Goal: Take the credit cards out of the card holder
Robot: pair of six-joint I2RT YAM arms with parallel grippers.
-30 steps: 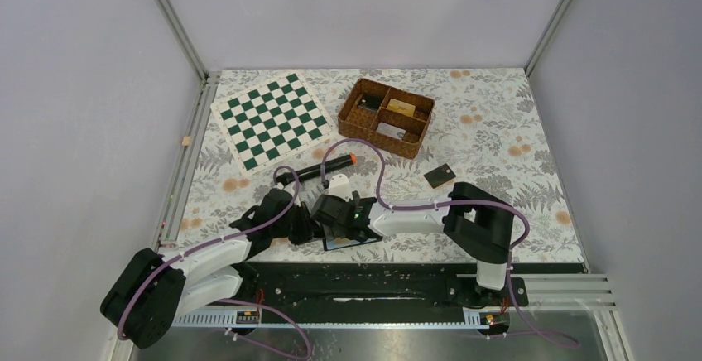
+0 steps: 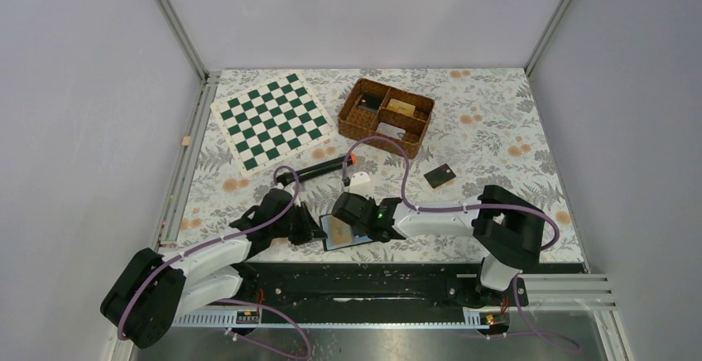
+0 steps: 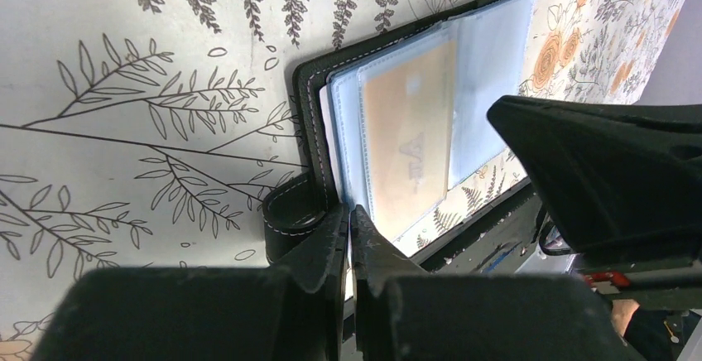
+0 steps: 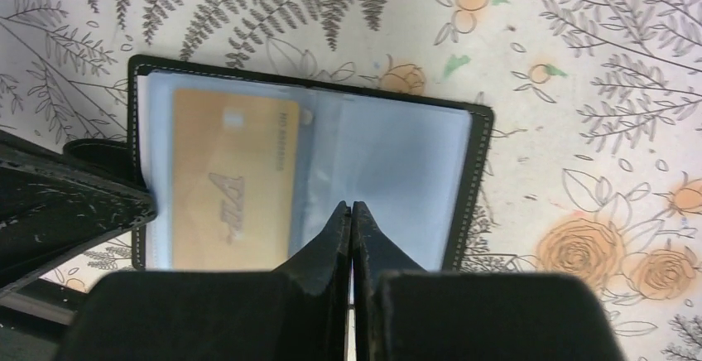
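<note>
The card holder lies spread on the table, its black cover [image 4: 476, 170] under pale blue clear sleeves. A gold card [image 4: 223, 154] sits inside the left-hand sleeve in the right wrist view; the blue sleeve [image 4: 397, 162] beside it shows no card. My left gripper is shut on the holder's near-left edge, where the closed tips cover a little of it. My right gripper is shut with nothing between its fingers, over the empty blue sleeve, and the gold card is apart from it to the left.
A wicker basket [image 2: 358, 132] with divided compartments stands at the back, holding a gold card [image 2: 401, 108], a white card [image 2: 391, 131] and a dark card. One black card [image 2: 439, 175] lies on the right. A black tube [image 2: 319, 170] and chessboard [image 2: 277, 121] occupy the left.
My right gripper has moved right to the empty sleeve. Its fingers closed but did not catch the gold card, which is still inside the left-hand sleeve. The left gripper and holder have stayed in place.
</note>
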